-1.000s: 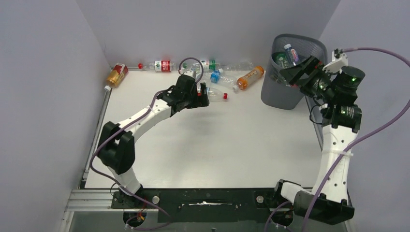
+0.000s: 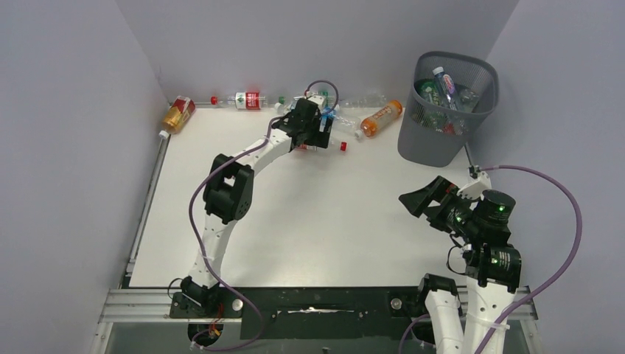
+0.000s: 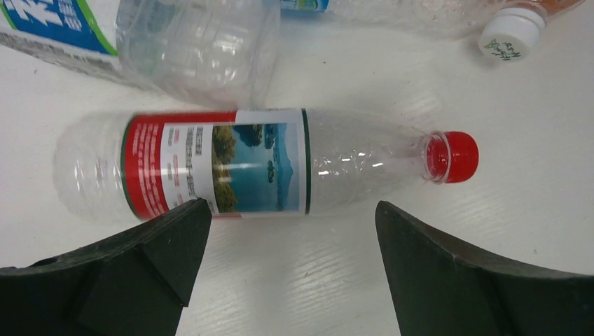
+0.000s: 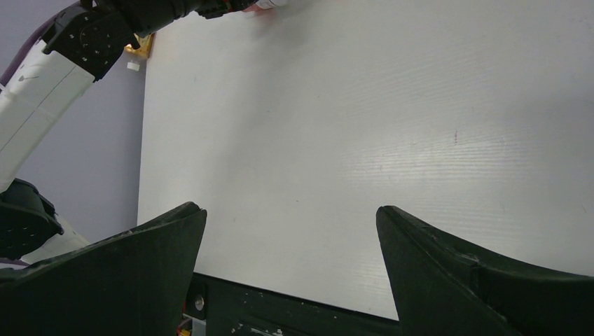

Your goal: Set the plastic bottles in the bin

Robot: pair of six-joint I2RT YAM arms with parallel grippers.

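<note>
A clear red-capped bottle [image 3: 350, 157] lies horizontally just beyond the open fingers of my left gripper, largely hidden by it in the top view. Clear bottles [image 3: 196, 49] lie behind it. A red-labelled bottle [image 2: 248, 100], an orange bottle [image 2: 382, 118] and a yellowish bottle [image 2: 177, 116] lie along the back and back left. The grey bin [image 2: 420, 144] at the back right holds several bottles. My right gripper [image 2: 420, 200] stands open over the table in front of the bin, with nothing between its fingers.
The white table [image 2: 332, 228] is clear across its middle and front. Walls enclose the back and both sides, and a dark rail [image 2: 346, 302] runs along the front edge.
My left gripper has moved toward the back right over the red-capped bottle. My right arm has come from over the bin toward the front left.
</note>
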